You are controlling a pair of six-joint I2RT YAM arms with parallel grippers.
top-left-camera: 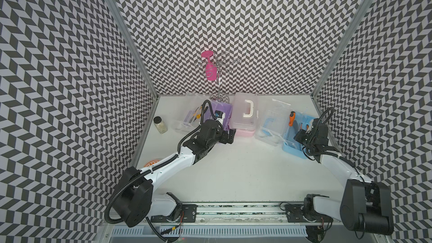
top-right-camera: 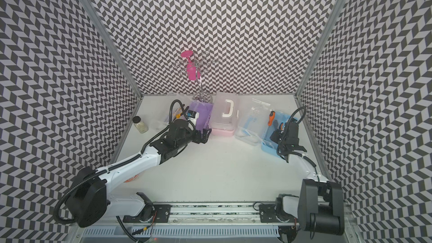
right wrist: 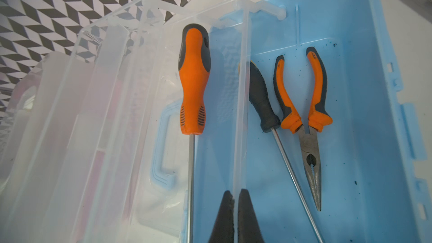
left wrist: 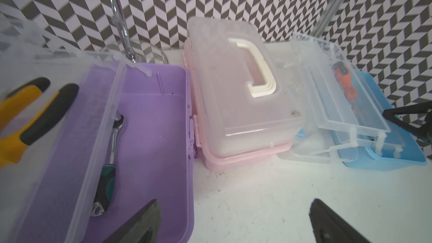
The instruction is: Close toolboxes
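Observation:
The blue toolbox [right wrist: 360,153] lies open at the right, its clear lid folded out to the left. In the right wrist view my right gripper is shut on the edge of its clear inner tray [right wrist: 243,108], which carries an orange screwdriver [right wrist: 194,81]. Pliers [right wrist: 310,144] and a dark-handled screwdriver lie on the box floor. The pink toolbox [left wrist: 238,108], in the middle, has its lid down. Left of it the purple toolbox [left wrist: 153,130] stands open. My left gripper is open near that box's front right corner, nothing between its fingers.
A chrome stand with a pink glass [top-left-camera: 211,71] rises behind the purple box. A jar with a black lid [top-left-camera: 160,124] stands at the left. The front middle of the table [top-left-camera: 243,171] is clear.

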